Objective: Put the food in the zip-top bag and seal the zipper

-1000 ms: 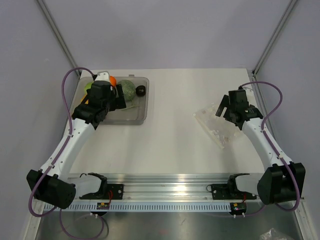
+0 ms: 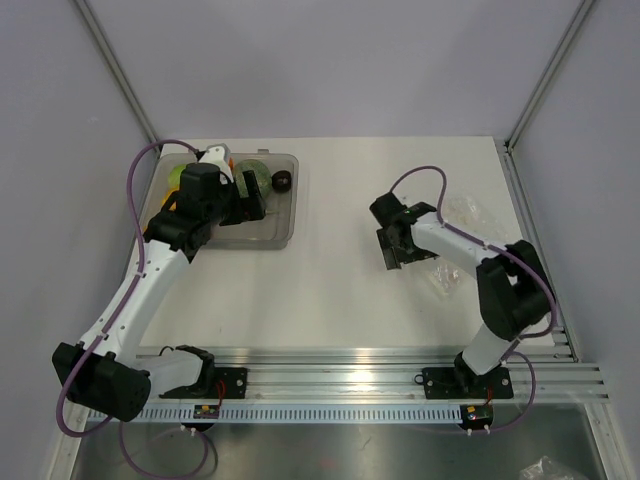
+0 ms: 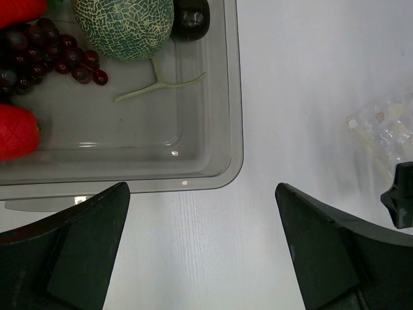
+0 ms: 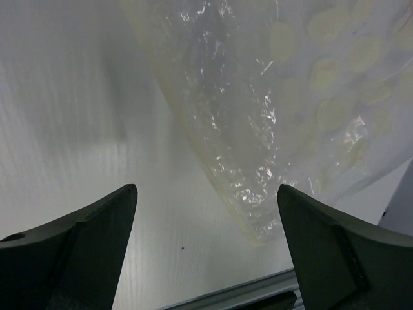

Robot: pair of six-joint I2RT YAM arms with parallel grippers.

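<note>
The clear zip top bag point(image 2: 452, 275) lies flat on the right of the table, partly under my right gripper point(image 2: 390, 250), which is open above its left side; in the right wrist view the bag point(image 4: 258, 123) fills the upper right. My left gripper point(image 2: 248, 195) hangs open over the grey bin point(image 2: 245, 235). In the left wrist view the bin holds a netted melon point(image 3: 122, 26), dark grapes point(image 3: 39, 55), a dark round item point(image 3: 190, 18), a red fruit point(image 3: 14, 132), another red piece at top left and a green stem point(image 3: 158, 84).
The white table point(image 2: 330, 280) is clear between bin and bag. Metal rails point(image 2: 330, 380) run along the front edge, and grey walls with frame rails stand at both sides and the back.
My right arm has swung left, bringing its gripper from over the bag's right part to its left edge. The left arm has shifted very slightly.
</note>
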